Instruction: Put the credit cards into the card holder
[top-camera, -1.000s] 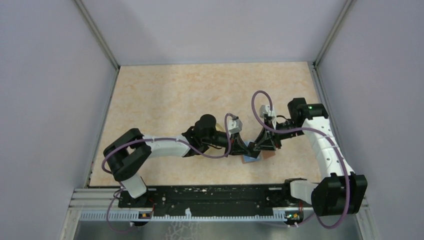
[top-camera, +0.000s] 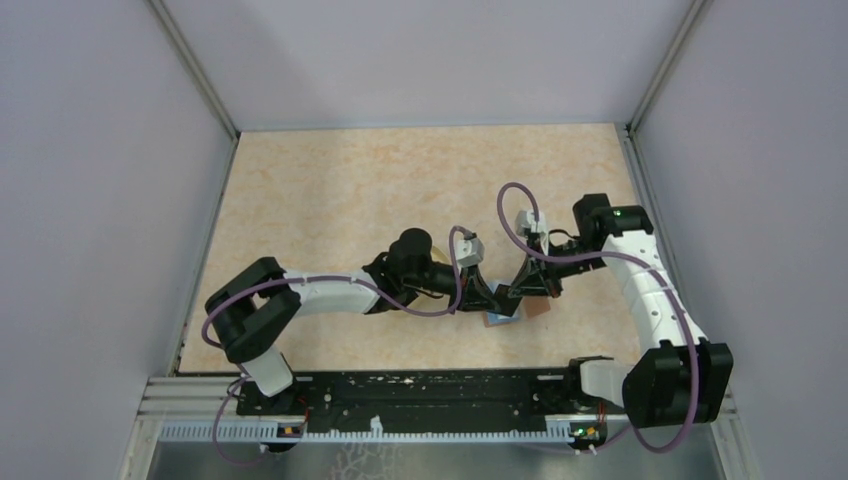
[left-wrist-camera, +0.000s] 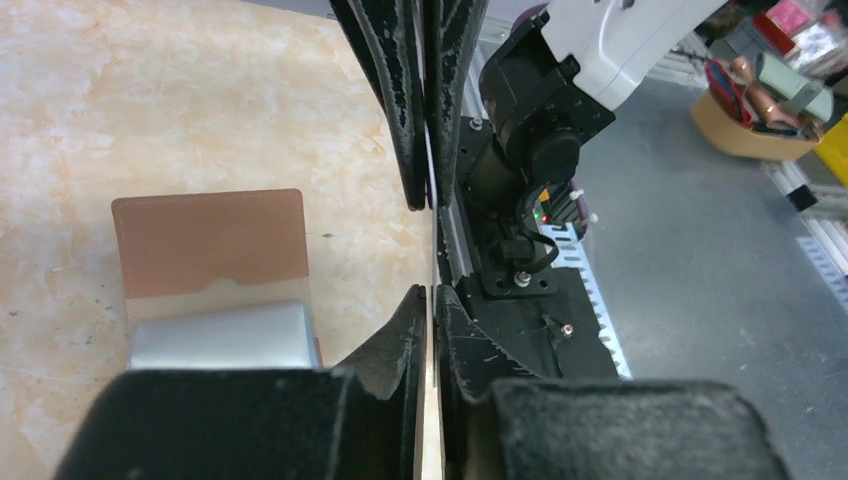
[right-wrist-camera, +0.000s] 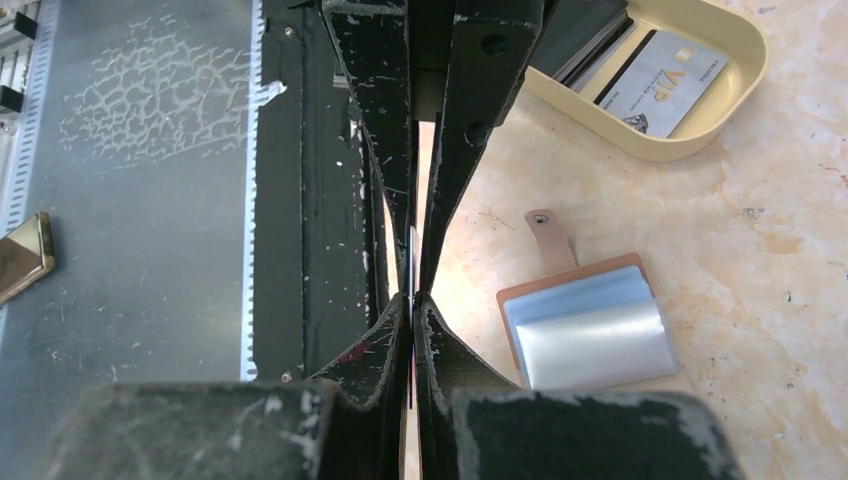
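A thin dark card (top-camera: 505, 300) is held upright between my two grippers, seen edge-on in both wrist views. My left gripper has its fingertips close on either side of it; whether they press on it is hard to tell. My right gripper is shut on the card from the opposite side. Below them the open card holder (right-wrist-camera: 590, 340), brown leather with a strap and clear sleeves, lies on the table.
A cream tray (right-wrist-camera: 740, 90) with a VIP card and dark cards lies on the table near the holder, mostly under the left arm in the top view. The back of the table (top-camera: 400, 170) is clear.
The right arm's wrist has shifted very slightly in the top view. The left arm looks the same.
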